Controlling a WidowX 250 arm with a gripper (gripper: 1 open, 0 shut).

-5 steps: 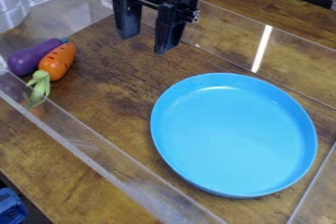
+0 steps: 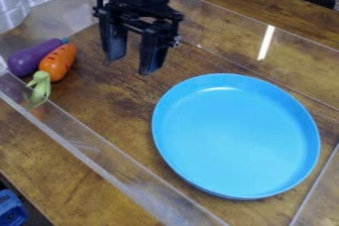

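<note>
My black gripper (image 2: 133, 48) hangs over the wooden surface in the upper middle, its two fingers apart and nothing seen between them. To its left lie an orange carrot (image 2: 56, 63) with a green top, and a purple eggplant (image 2: 30, 57) beside it. A large light blue plate (image 2: 235, 136) rests at the lower right, below and right of the gripper.
Clear plastic walls run along the left and near sides of the wooden area (image 2: 106, 111). A blue object (image 2: 11, 210) sits at the bottom left corner, outside the wall. The upper right of the surface is clear.
My gripper has moved left and slightly lower, toward the carrot and eggplant. The vegetables and the plate look unmoved.
</note>
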